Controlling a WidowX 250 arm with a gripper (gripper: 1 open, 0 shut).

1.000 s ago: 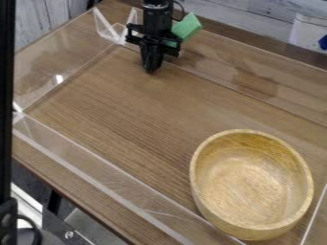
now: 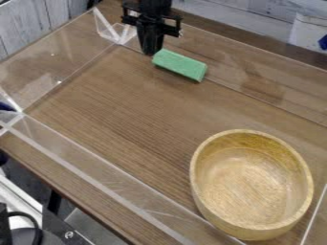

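A green block [image 2: 181,65] lies flat on the wooden table, at the upper middle of the view. Just above and left of it is my black gripper [image 2: 151,46], shut and apart from the block, with nothing visible between its fingers.
A large, empty tan bowl [image 2: 250,182] occupies the lower right. Clear panels run along the left side of the table [image 2: 128,134], whose middle is bare. A pale wall stands at the back right.
The green block, higher and tilted at the gripper a second ago, now lies flat on the table. My gripper has moved up and back, away from it.
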